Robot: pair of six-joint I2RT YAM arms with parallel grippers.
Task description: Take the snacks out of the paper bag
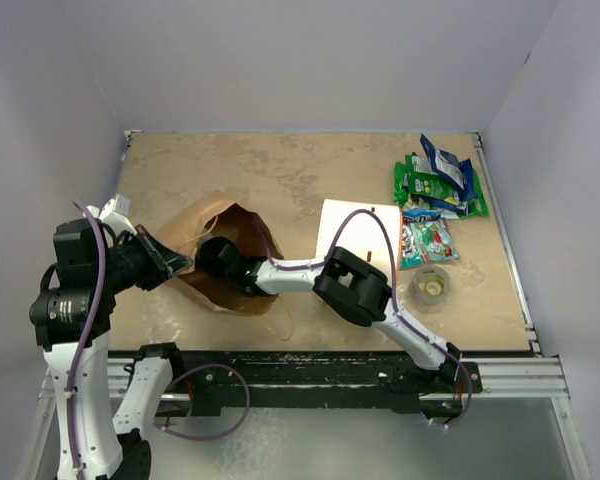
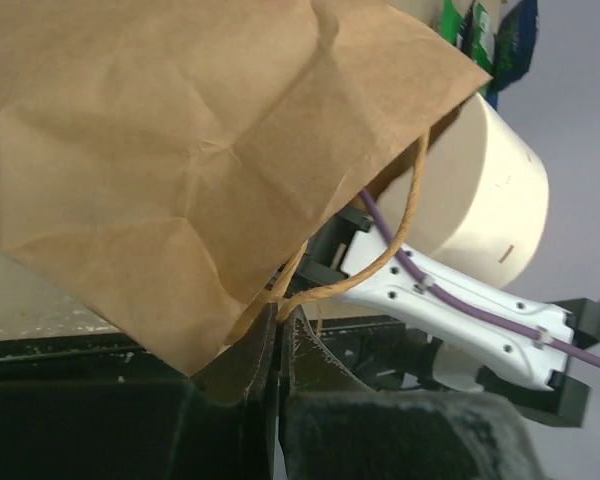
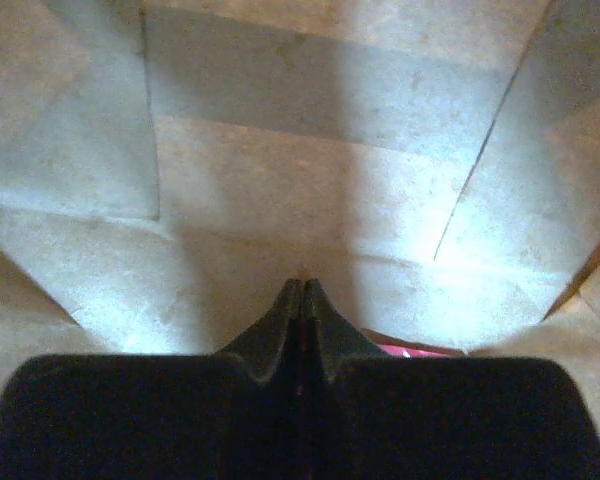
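Observation:
The brown paper bag (image 1: 190,225) stands at the left of the table, tilted, its mouth toward the right and the top camera. At the bag's left side my left gripper (image 1: 187,266) is shut on its twisted cord handle (image 2: 355,285), which runs into the fingertips in the left wrist view. My right gripper reaches through the mouth and is shut, nothing showing between its fingers. Ahead of it is the bag's bare inner paper (image 3: 270,180). A pink sliver of a package (image 3: 420,351) peeks out by the right finger; the rest is hidden.
Several snack packets (image 1: 435,185) in green and blue lie at the back right, with a colourful packet (image 1: 427,242) in front. A clear tub (image 1: 431,284) sits nearby. The white cylinder (image 1: 355,235) stands close beside the right arm. Back middle of the table is free.

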